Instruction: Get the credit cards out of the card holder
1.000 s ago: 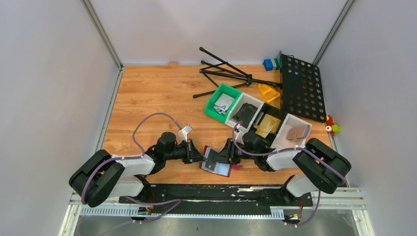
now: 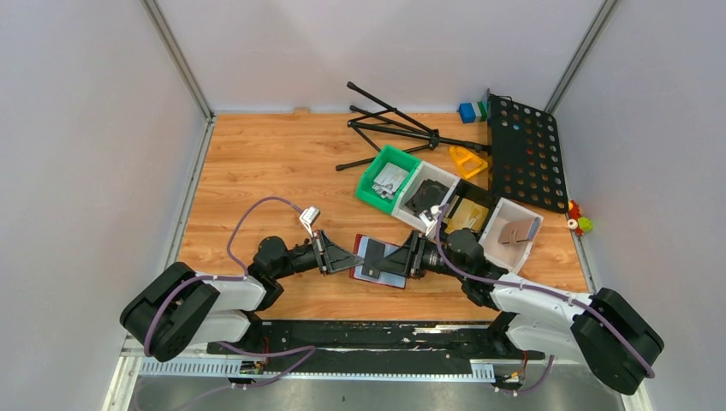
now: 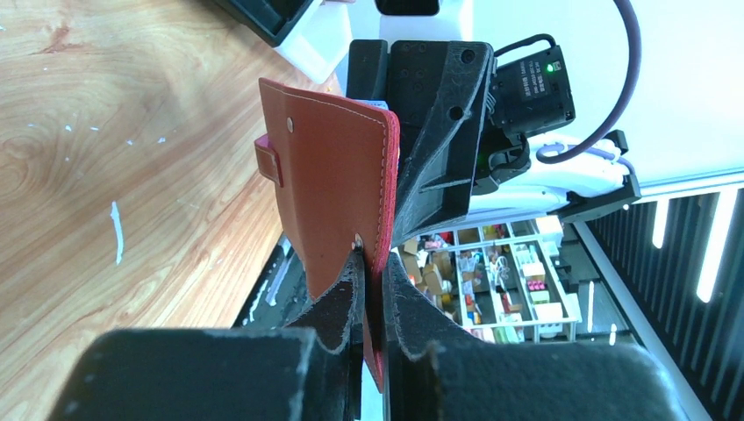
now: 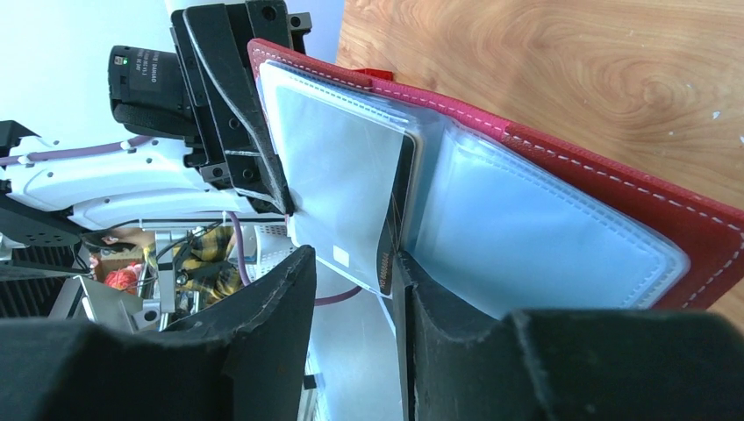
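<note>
The open red card holder with clear sleeves is held up between the arms, seen edge-on with its brown back in the left wrist view. My left gripper grips its edge. In the right wrist view a dark card shows inside a clear sleeve. My right gripper has its fingers apart at that sleeve, one fingertip at the dark card's lower edge; whether anything is gripped there is not visible.
Behind the grippers stand a green bin, white and black bins, a black tripod and a perforated black rack. The table's left and back-left area is clear.
The right arm has shifted to the right and a little up in the top view. The left gripper has moved up, and the holder has risen with it.
</note>
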